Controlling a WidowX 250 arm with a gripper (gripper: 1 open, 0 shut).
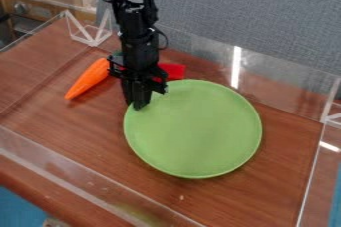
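My black gripper (142, 90) reaches down to the upper-left rim of a green plate (192, 135), its fingertips at the rim; whether they are closed on it I cannot tell. An orange carrot (90, 77) lies on the wooden surface to the left. A red object (173, 71) sits behind the gripper, partly hidden by it.
The wooden surface (60, 121) is clear to the left front. Clear walls edge it at the front, back and right. A white lattice piece (91, 32) stands at the back left, before a grey wall (246, 12).
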